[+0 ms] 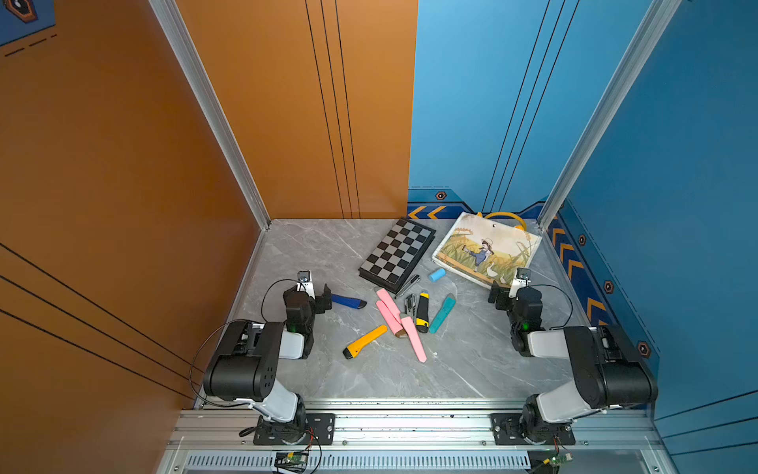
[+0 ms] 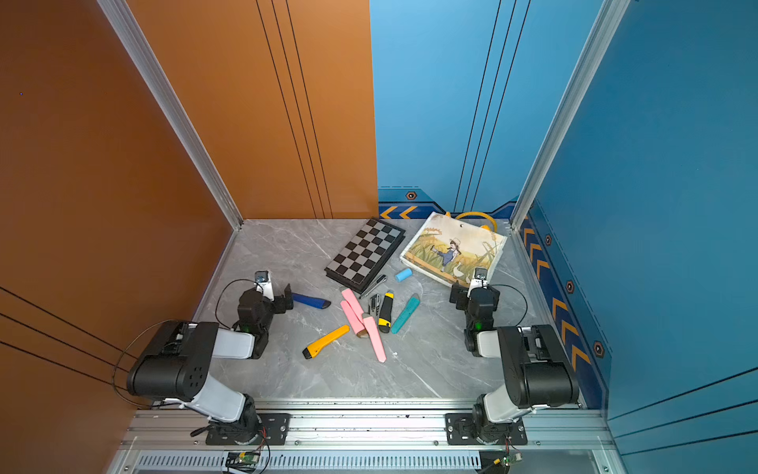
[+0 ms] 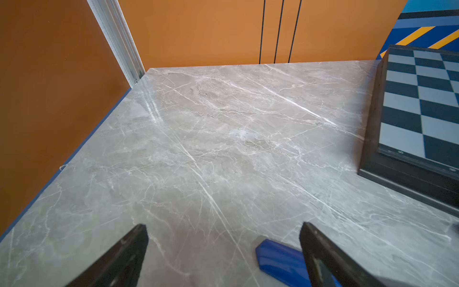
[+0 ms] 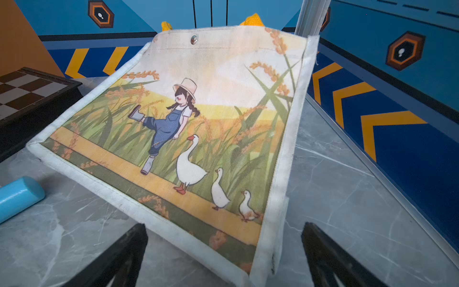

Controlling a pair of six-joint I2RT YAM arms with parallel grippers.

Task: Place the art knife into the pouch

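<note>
A flat pouch [image 1: 485, 249] printed with a girl and geese lies at the back right, its yellow handle at the far edge. Several knife-like tools are spread over the middle: blue [image 1: 348, 301], orange [image 1: 364, 342], yellow-black [image 1: 422, 312] and teal [image 1: 442, 314]; which one is the art knife I cannot tell. My left gripper is open and empty, with the blue tool's end partly hidden behind its right finger [image 3: 325, 258]. Also open and empty, my right gripper stands in front of the pouch's near edge.
Left of the pouch lies a checkered board [image 1: 398, 254]. A small blue cylinder [image 1: 437, 275], a stapler-like item [image 1: 409, 305] and several overlapping pink pieces [image 1: 413, 339] occupy the centre. Bare grey table shows at the back left and along the front.
</note>
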